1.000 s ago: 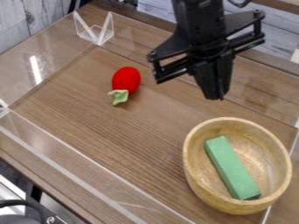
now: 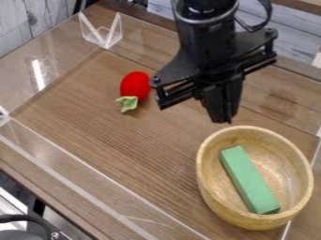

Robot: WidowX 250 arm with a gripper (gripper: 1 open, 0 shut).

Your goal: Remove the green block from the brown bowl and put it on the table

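Observation:
The green block (image 2: 250,180) lies lengthwise inside the brown bowl (image 2: 207,192), a light tan round bowl at the lower right of the camera view. It rests flat on the bowl's floor, reaching close to the near rim. My black gripper (image 2: 221,119) points downward from the top of the view, above and behind the bowl's far rim. It is apart from the block. I make out nothing held in it, but its fingers are dark and overlap, so how far apart they stand is unclear.
On the wooden table (image 2: 119,141), a red toy vegetable (image 2: 134,84) with a green end lies left of the gripper. A clear wire-like stand (image 2: 101,32) is at the back left. Bare table spreads to the left of the bowl. Cables show at lower left.
My gripper has come down in the view and shifted slightly left. The block, bowl and red toy have stayed in place.

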